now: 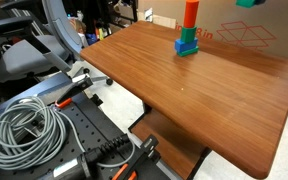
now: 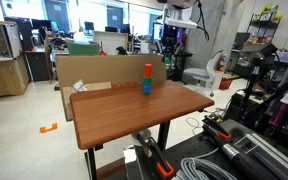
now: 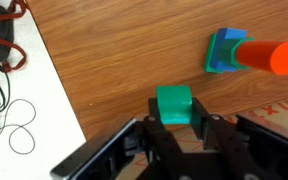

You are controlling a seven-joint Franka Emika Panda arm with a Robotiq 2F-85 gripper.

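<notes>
A green block (image 3: 174, 104) is held in my gripper, which is shut on it in the wrist view. In exterior view 1 that same green block (image 1: 246, 3) shows at the top edge, raised above the table, with the gripper itself out of frame. A stack stands on the table: a thin green piece at the bottom, a blue piece and a green piece (image 1: 188, 34) in the middle and an orange-red cylinder (image 1: 191, 14) on top. From the wrist, the orange-red cylinder (image 3: 285, 58) appears to the upper right of the held block, apart from it.
The brown table (image 1: 219, 95) is bare apart from the stack. A cardboard panel (image 2: 94, 70) rises behind its far edge. A coil of grey cable (image 1: 29, 140) lies beside the robot's base, off the table.
</notes>
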